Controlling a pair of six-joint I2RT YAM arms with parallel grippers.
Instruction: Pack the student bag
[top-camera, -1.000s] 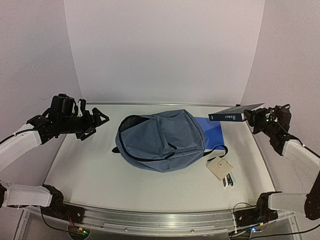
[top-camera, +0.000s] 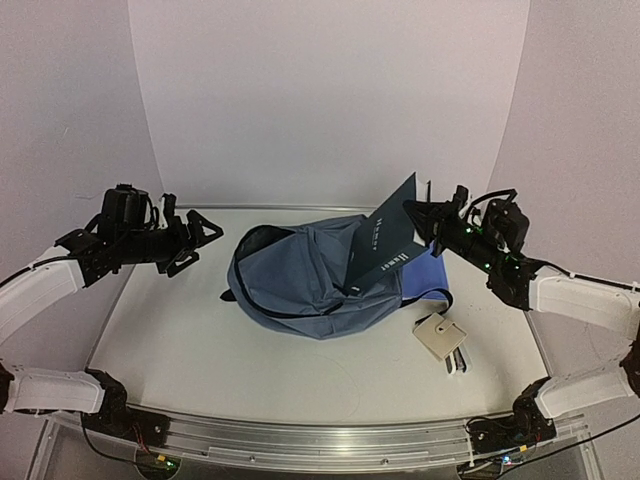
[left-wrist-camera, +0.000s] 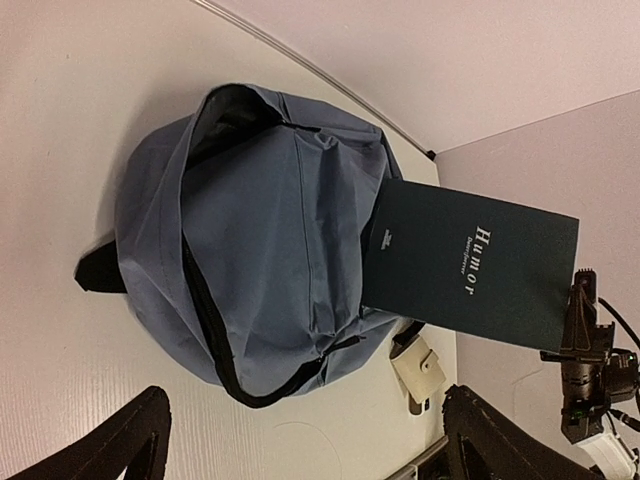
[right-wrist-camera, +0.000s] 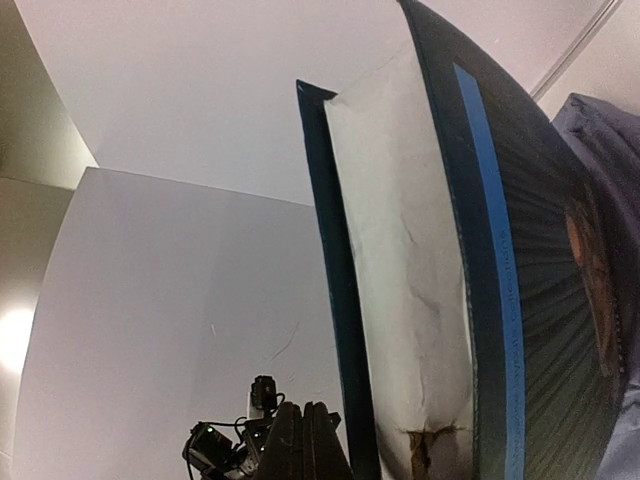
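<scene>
The grey-blue student bag (top-camera: 300, 275) lies in the middle of the table, its zipped mouth gaping on the left. My right gripper (top-camera: 418, 218) is shut on nothing, beside the upper right edge of a thick dark book (top-camera: 385, 240) marked "Humor". Tilted, the book has its lower end over the bag's right part; whether they touch, I cannot tell. In the right wrist view the page block and covers of the book (right-wrist-camera: 400, 250) stand close beside a dark fingertip (right-wrist-camera: 305, 440). Left of the bag, my left gripper (top-camera: 206, 248) is open and empty.
Right of the bag lies a flat blue item (top-camera: 428, 272), partly covered by the book. A beige notebook (top-camera: 440, 336) and a small black-and-white item (top-camera: 457, 361) rest nearer the front. A black strap (top-camera: 440, 294) loops beside them. The table's front and left are clear.
The book has moved leftward from the right side to over the bag, and has tipped steeper. The left arm has hardly moved.
</scene>
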